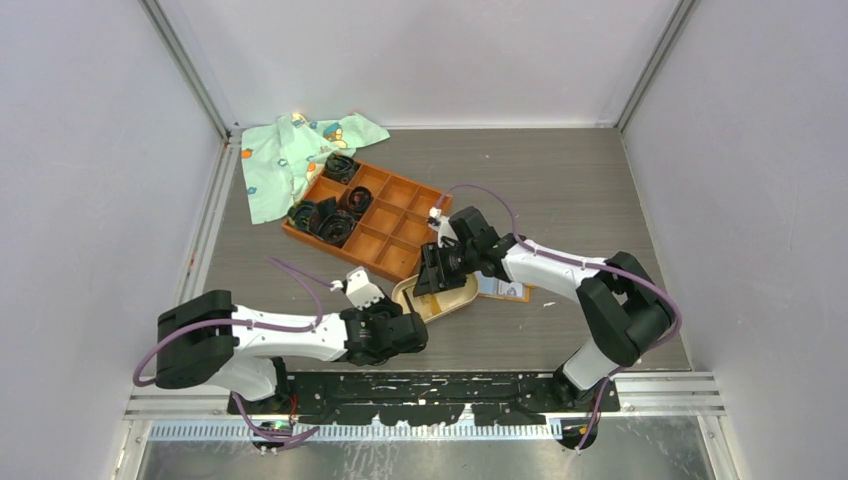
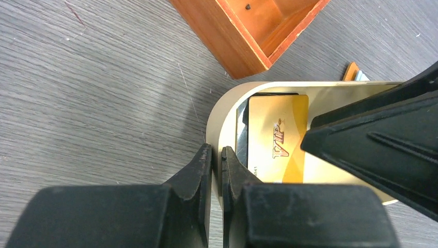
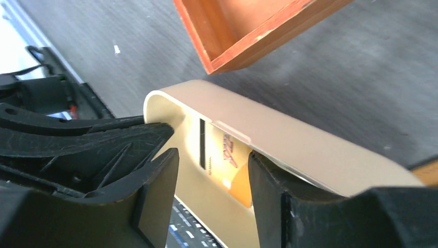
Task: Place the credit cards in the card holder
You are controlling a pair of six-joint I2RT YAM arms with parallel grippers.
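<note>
A cream oval card holder (image 1: 456, 299) lies low in the middle. My left gripper is shut on its rounded end wall. Inside, a yellow VIP card (image 2: 276, 134) rests against a dark card edge at that end. My right gripper is part open over the holder, its fingers to either side of the yellow card in the right wrist view; no card shows held between them. More cards (image 1: 505, 287) lie on an orange piece to the right, partly hidden.
An orange compartment tray (image 1: 400, 195) with dark coils stands just behind the holder. A printed cloth (image 1: 270, 170) lies back left. The back right of the table (image 1: 560, 180) is clear.
</note>
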